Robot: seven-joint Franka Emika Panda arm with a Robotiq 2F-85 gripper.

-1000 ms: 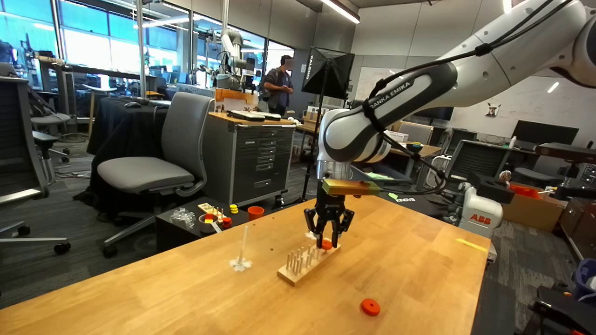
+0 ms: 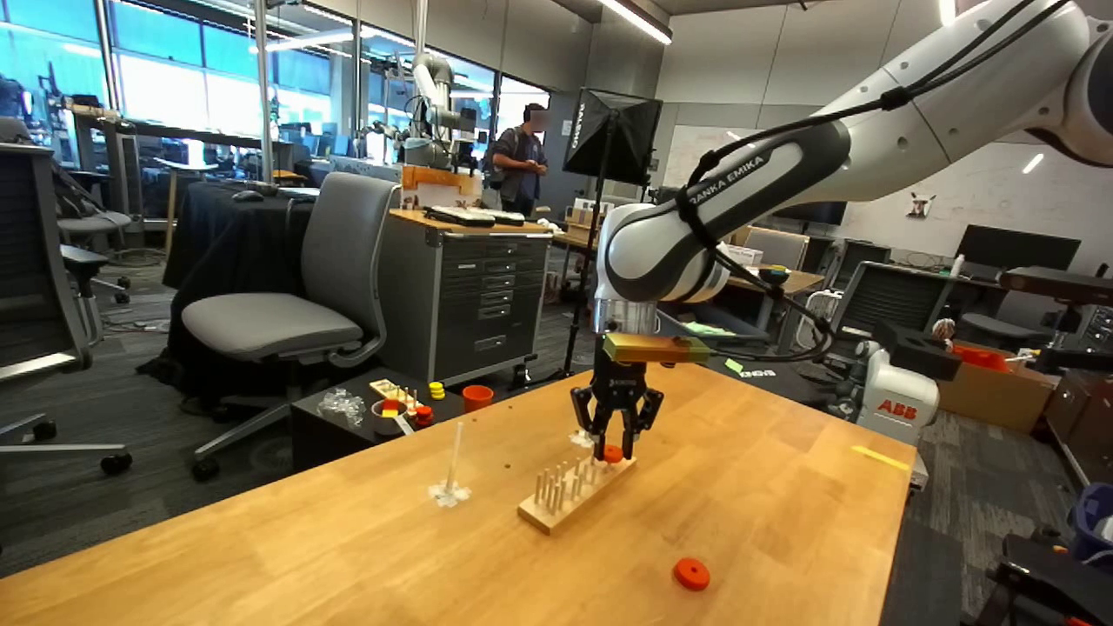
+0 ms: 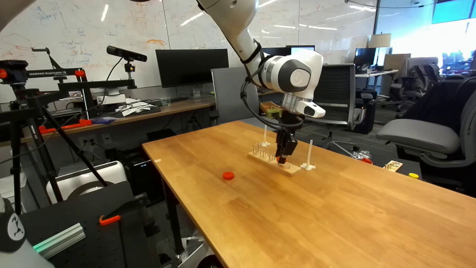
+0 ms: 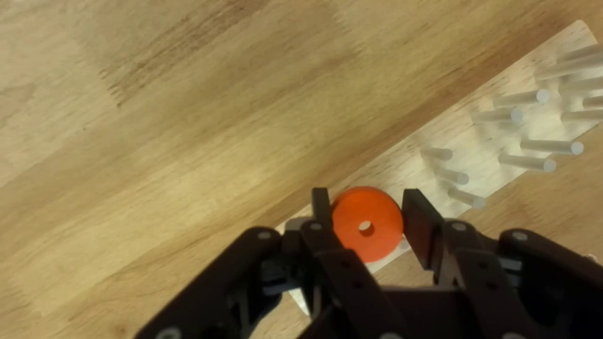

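A red ring point(image 4: 367, 231) with a small centre hole lies between the fingers of my gripper, shut on its two sides in the wrist view. It is over the end of the wooden peg board point(image 2: 576, 492) where no bare pegs stand clear. A pale patch shows through the hole; whether a peg is in it I cannot tell. Beside the ring's lower right edge, a small peg top shows. Several bare pegs point(image 4: 524, 163) rise from the rest of the board. A second red ring point(image 2: 691, 573) lies flat on the table, apart from the board.
Two thin upright white sticks stand on the table, one point(image 3: 309, 154) near the board's ring end, the other point(image 3: 265, 134) beyond its pegged end. Most of the wooden table point(image 3: 339, 210) is clear. Beside it, a low black box holds small parts.
My gripper and the red ring have shifted very slightly up and to the right in exterior view 1. The board and the loose ring have stayed put.
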